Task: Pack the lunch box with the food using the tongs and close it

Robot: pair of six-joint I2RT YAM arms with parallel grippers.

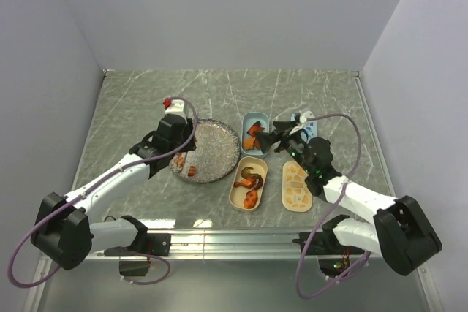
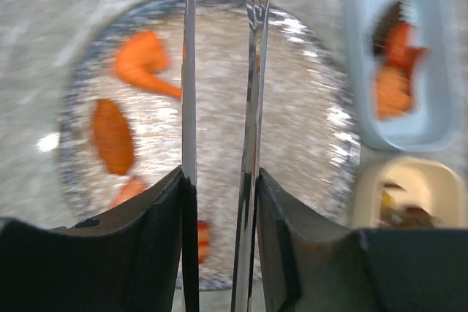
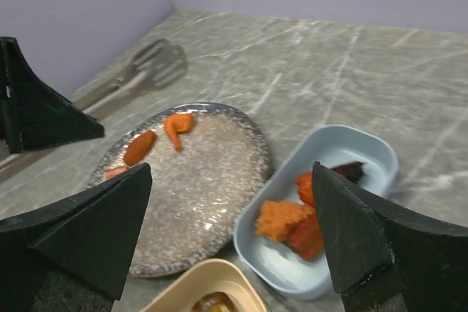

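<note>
A round silver tray (image 1: 216,151) holds orange food pieces, among them a curled piece (image 2: 139,71) and an oval one (image 2: 111,137). My left gripper holds its long metal tong blades slightly apart above the tray, nothing seen between them. The blue box (image 1: 255,116) right of the tray contains orange, red and dark food. The cream box (image 1: 243,202) below it also holds food. My right gripper (image 1: 273,133) stands open over the right side of the blue box, its two black fingers framing that box in the right wrist view.
A yellow lid (image 1: 297,193) lies at the right front, and a blue lid (image 1: 308,128) behind it, partly under the right arm. The back of the table is clear. Grey walls border the sides and back.
</note>
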